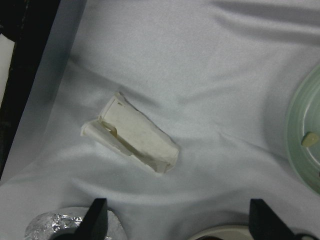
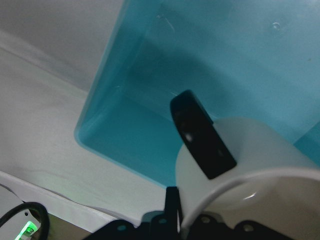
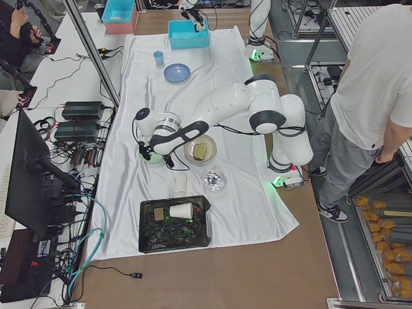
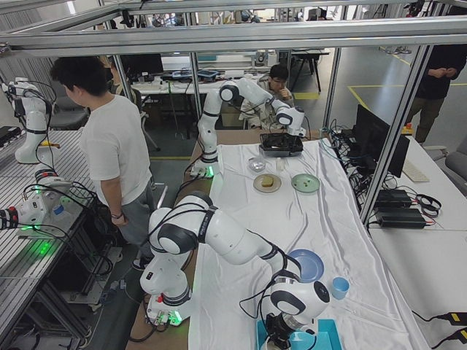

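My left gripper hangs open over the white cloth, above a crumpled pale paper wrapper (image 1: 135, 135). A green plate (image 1: 300, 145) with a small piece on it is at the right of the left wrist view, a foil item (image 1: 60, 225) at lower left. My right gripper is at the blue bin (image 2: 115, 150), shut on a white cup (image 2: 270, 150), which is tilted over the bin's interior.
A black tray (image 3: 174, 238) with a white cup stands at the near end. A beige plate (image 3: 193, 154) with a yellow piece, a blue plate (image 3: 177, 73) and a blue cup (image 3: 159, 58) also lie on the cloth.
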